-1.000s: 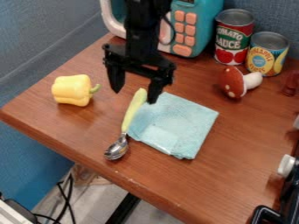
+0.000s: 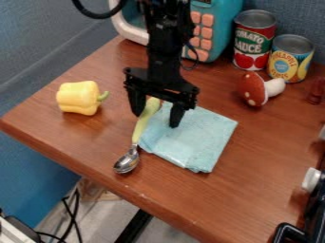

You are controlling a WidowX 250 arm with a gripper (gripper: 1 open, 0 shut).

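My black gripper [image 2: 158,109] is lowered over the upper end of a yellow-handled spoon [image 2: 143,123], its two fingers open on either side of the handle; whether they touch it I cannot tell. The spoon's metal bowl [image 2: 125,162] points toward the front edge. A light blue folded cloth [image 2: 195,140] lies just right of the spoon, partly behind the gripper.
A yellow pepper [image 2: 80,98] is at left. A red mushroom toy [image 2: 258,89], a tomato can [image 2: 253,43] and another can [image 2: 291,60] stand at back right. A teal toy microwave [image 2: 208,21] is at the back; black appliance [image 2: 298,223] at front right.
My gripper has come down and slightly right, onto the spoon's handle. The objects on the table look unmoved.
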